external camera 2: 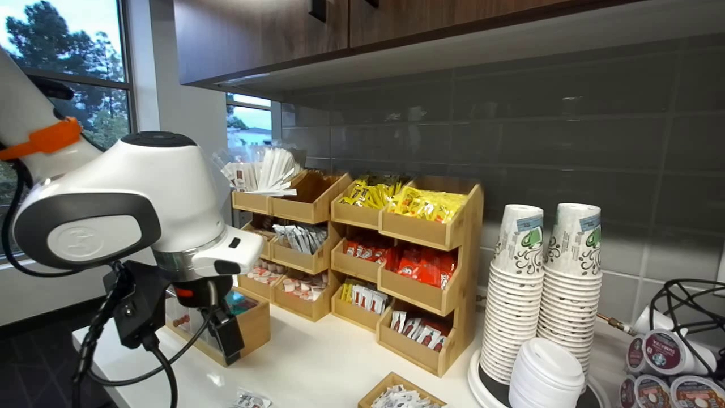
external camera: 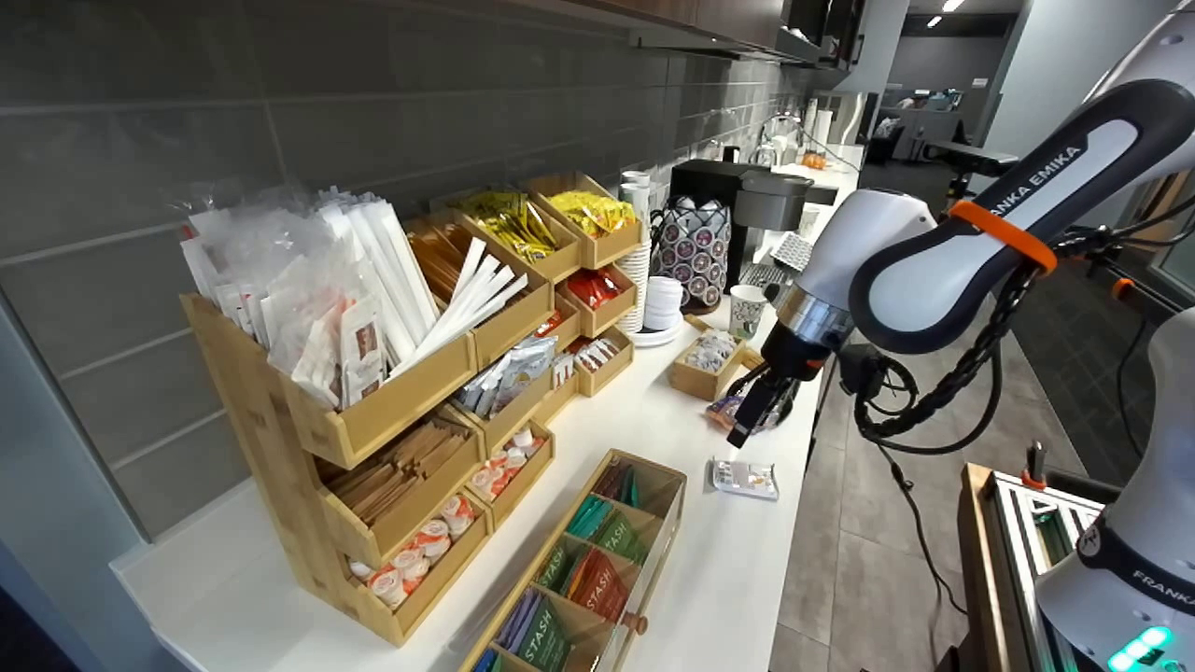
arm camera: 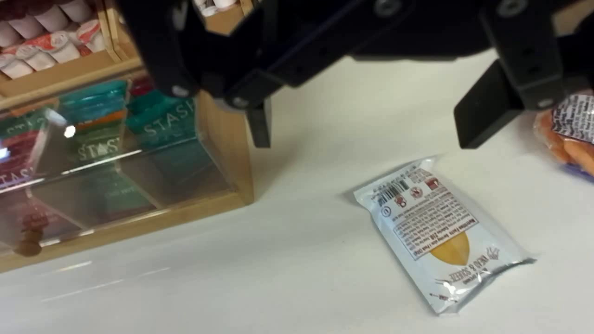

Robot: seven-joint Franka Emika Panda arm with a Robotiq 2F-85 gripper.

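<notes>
A small silver-white packet point(arm camera: 440, 231) lies flat on the white counter, its printed back facing up; exterior view 1 shows the same packet point(external camera: 744, 478) to the right of the tea box. My gripper is open above the counter, with wide empty space between its fingertips. In the wrist view the packet sits below the fingers in the image, apart from both fingers. From the side, the gripper point(external camera: 748, 416) hangs over the counter a little beyond the packet. Part of an orange and purple snack bag point(arm camera: 576, 136) shows at the right edge of the wrist view.
The clear-fronted tea box point(external camera: 661, 526) stands left of the packet. Behind it rises a tiered wooden organizer point(external camera: 241, 448) full of condiments. A small wooden tray point(external camera: 696, 379) and paper cup point(external camera: 746, 310) stand farther back. Bare counter surrounds the packet.
</notes>
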